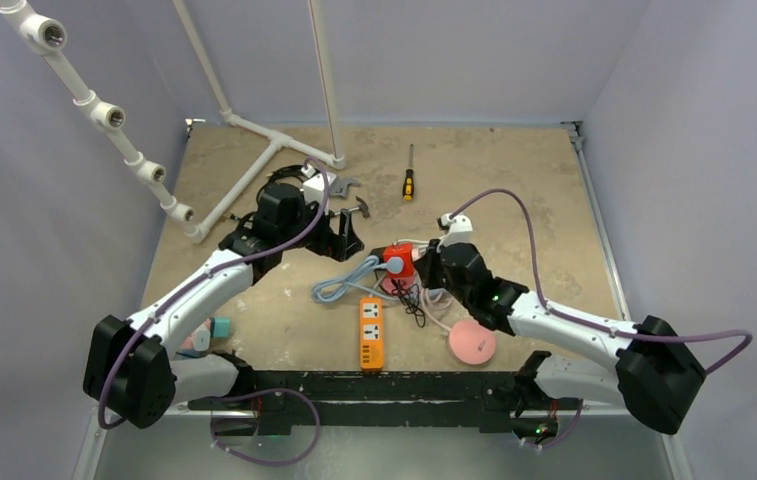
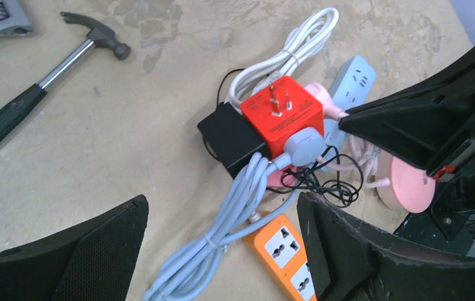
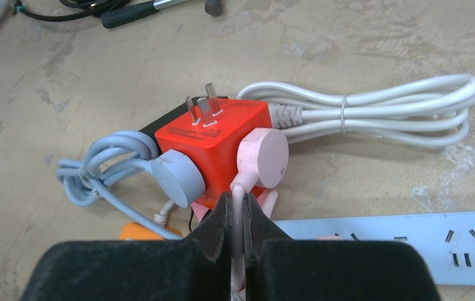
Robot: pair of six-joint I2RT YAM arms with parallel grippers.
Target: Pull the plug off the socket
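A red cube socket (image 2: 278,116) with upward prongs rests among cables near the table's middle, with a light blue plug (image 3: 178,179), a pink plug (image 3: 263,157) and a white cord (image 3: 291,115) on its sides. My right gripper is shut on the pink plug's cable, just in front of the plug, which still touches the cube. My left gripper (image 1: 339,240) stands open above and left of the cube, nothing between its fingers in the left wrist view.
An orange power strip (image 1: 371,347) and pink puck (image 1: 472,343) lie in front, a light blue strip (image 3: 391,226) beside the cube. A hammer (image 2: 31,100), wrench and screwdriver (image 1: 409,180) lie behind. PVC pipes stand at back left.
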